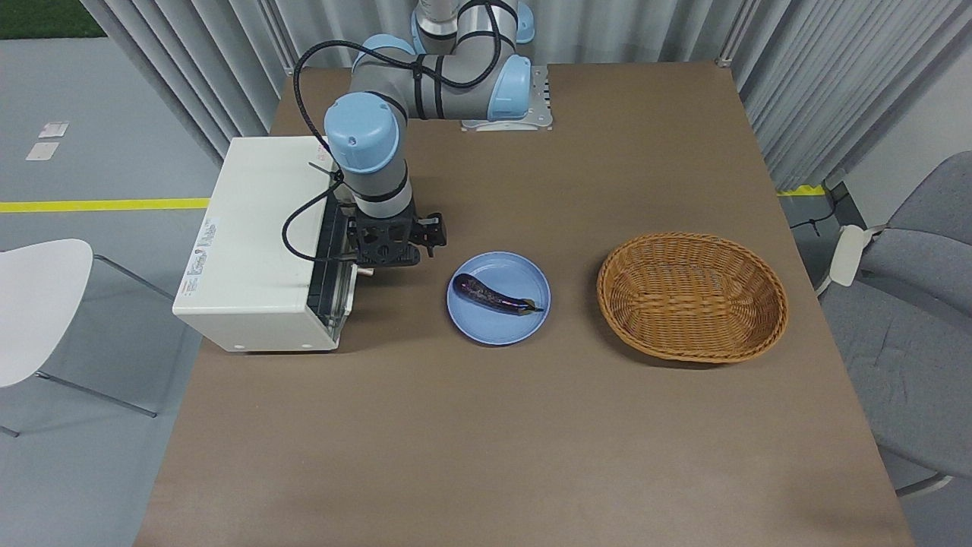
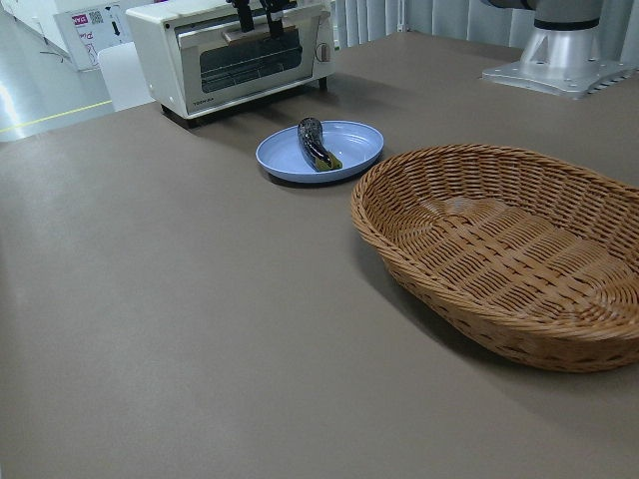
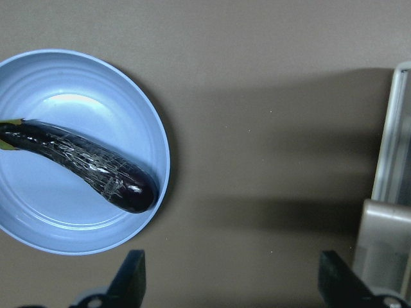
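A dark purple eggplant [image 1: 492,293] lies on a light blue plate [image 1: 497,325] in the middle of the table, also seen in the wrist view [image 3: 96,167]. My gripper is above the table between that plate and the white toaster oven [image 1: 246,237], close by the oven's glass door, whose silver handle shows at the right edge of the wrist view. The two fingers stand wide apart at the bottom of the wrist view, open, with nothing between them.
A woven oval basket [image 1: 692,292] stands right of the plate. The front half of the table [image 1: 510,437] is clear. Chairs stand off both sides of the table.
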